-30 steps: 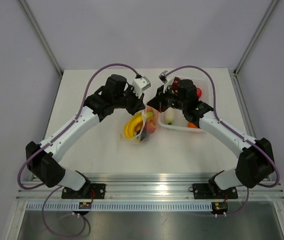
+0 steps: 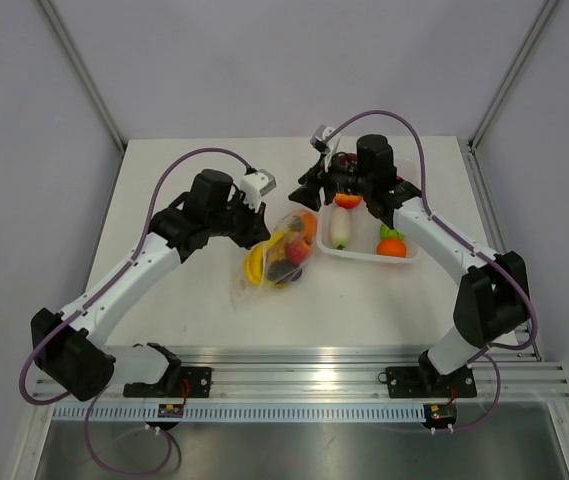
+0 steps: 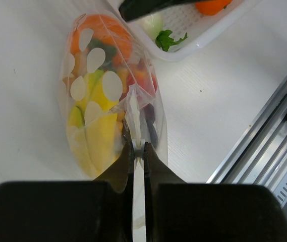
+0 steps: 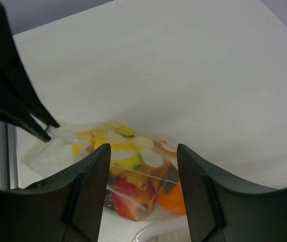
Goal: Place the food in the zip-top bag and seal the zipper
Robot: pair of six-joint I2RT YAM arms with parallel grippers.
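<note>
The clear zip bag [image 2: 279, 262] lies on the table, filled with food: yellow bananas [image 3: 97, 116], a red piece [image 4: 132, 196] and an orange one [image 4: 172, 199] among it. My left gripper is shut on the bag's edge; a pinched fold of film shows between its fingertips. In the top view the left gripper [image 2: 261, 238] covers part of the bag. My right gripper is open, its fingers spread with nothing held. It hangs above the table by the bag's far end and the bin's left side. The zipper line is hard to make out.
A white bin [image 2: 366, 256] at the right holds several foods, among them a pale vegetable [image 2: 340, 228], an orange [image 2: 392, 247] and a tomato [image 2: 347, 200]. Its left wall is close to the bag. The table [image 2: 174, 310] left and front of the bag is clear.
Over the second, the left gripper moved left and toward the front, staying on the bag. The right gripper drew back from the bag; its fingers spread.
</note>
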